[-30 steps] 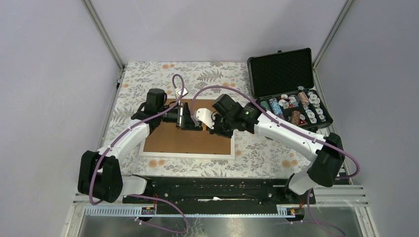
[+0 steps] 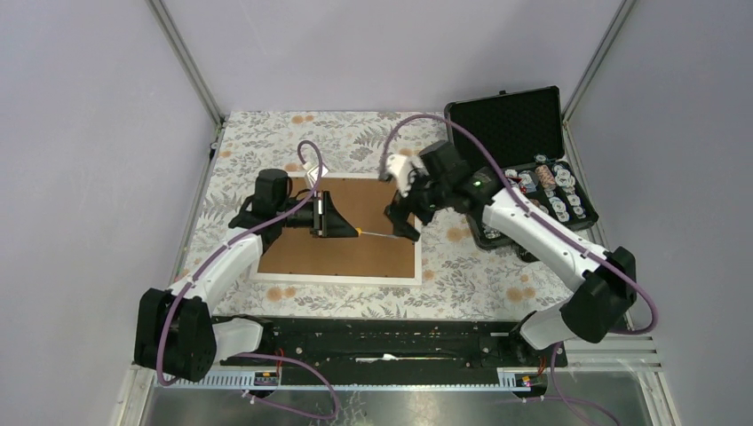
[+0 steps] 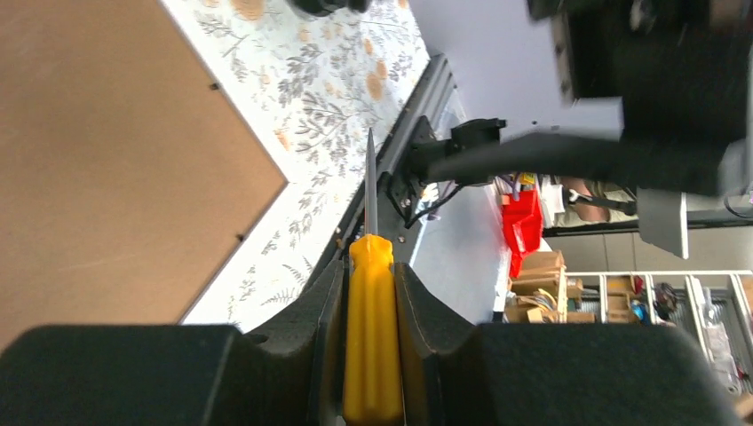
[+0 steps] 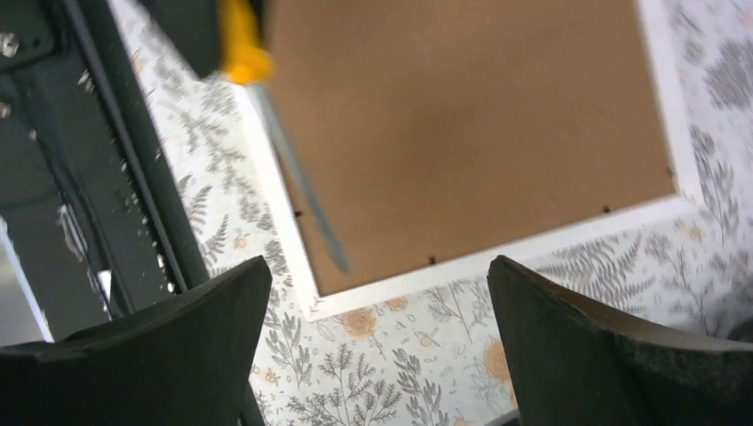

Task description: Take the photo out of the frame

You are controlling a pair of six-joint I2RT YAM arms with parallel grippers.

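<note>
The picture frame lies back side up; its brown backing board sits inside a white border. Small dark tabs show along the border's inner edge in the right wrist view. My left gripper is above the board, shut on the yellow handle of a screwdriver. The screwdriver's metal shaft points towards the right arm and hangs over the board. My right gripper is open beside the shaft's tip, nothing between its fingers; it is blurred in the top view. The photo is hidden.
A black open case with chips and cards stands at the back right. The floral tabletop is clear behind and in front of the frame. Both arms' purple cables arch over the work area.
My right gripper has moved off to the right, away from the left one, and the screwdriver's shaft has come into view. The left arm has shifted slightly left and down.
</note>
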